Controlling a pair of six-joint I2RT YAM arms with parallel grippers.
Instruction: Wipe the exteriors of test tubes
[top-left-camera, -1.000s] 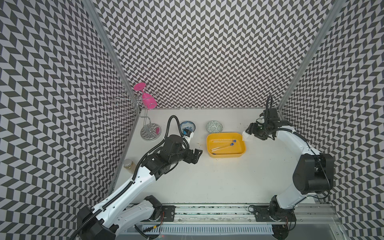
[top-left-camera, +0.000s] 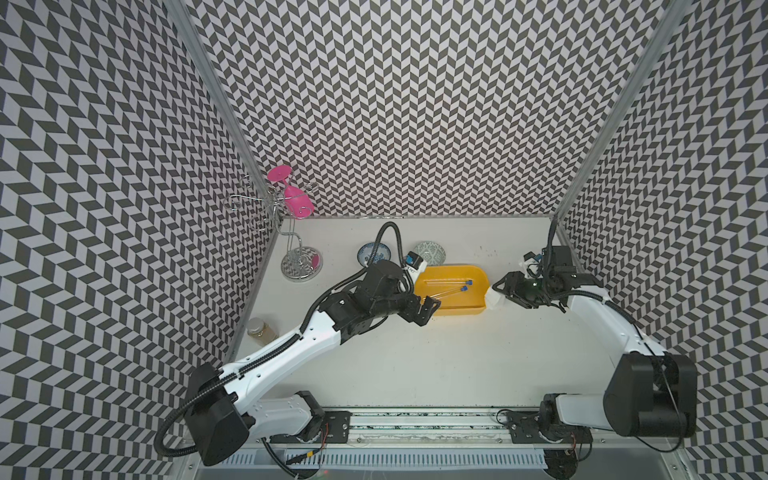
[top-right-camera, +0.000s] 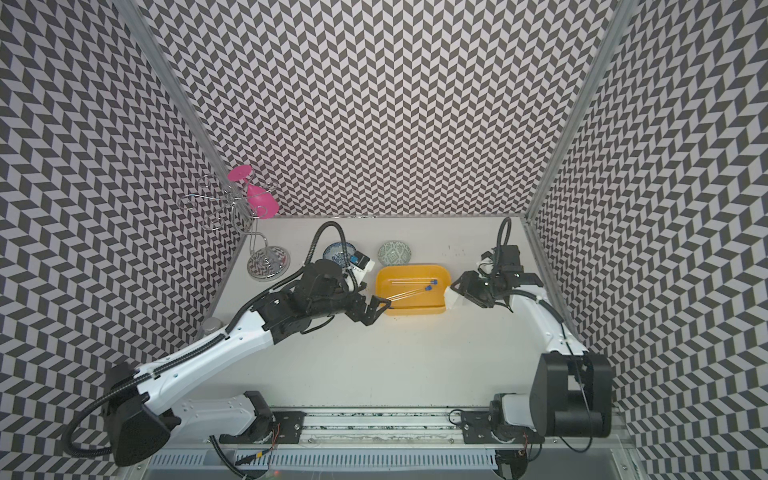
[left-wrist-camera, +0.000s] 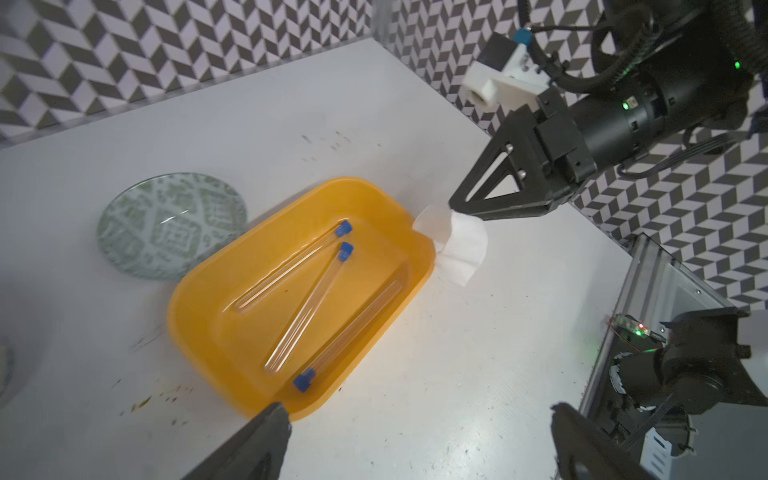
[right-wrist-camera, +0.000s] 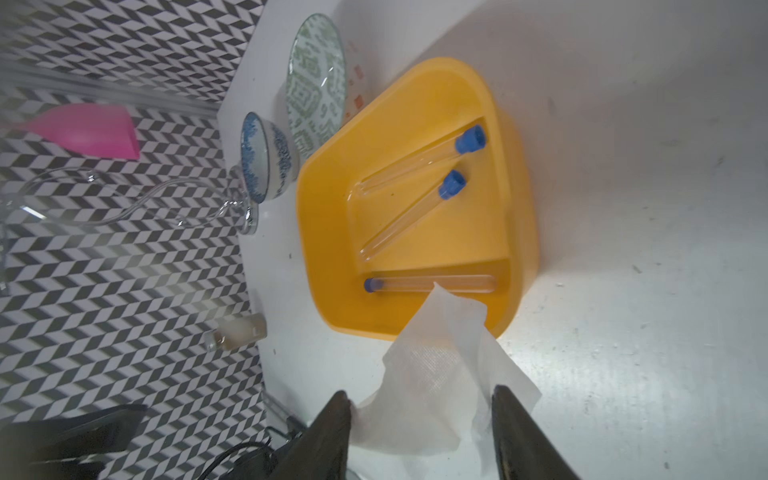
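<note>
Three test tubes with blue caps lie in a yellow tray (left-wrist-camera: 200, 336): an upper tube (right-wrist-camera: 404, 166), a middle one (right-wrist-camera: 404, 220) and a lower one (right-wrist-camera: 436, 283). My left gripper (top-right-camera: 376, 308) stands open above the tray's left end, nothing between its fingers. My right gripper is at the tray's right end with a white tissue (right-wrist-camera: 424, 384) hanging at its fingertips over the rim. How far those fingers are closed is hard to tell.
A patterned green dish (top-right-camera: 393, 252) and a blue bowl (right-wrist-camera: 264, 156) stand behind the tray. A metal rack with pink glassware (top-left-camera: 297, 201) is at the back left, a jar (top-left-camera: 257, 329) at the left edge. The front table (top-left-camera: 432, 360) is clear.
My left gripper has moved right to the tray. My right arm has come forward toward the viewer, carrying the tissue lower in the top left view. The tubes lie as before.
</note>
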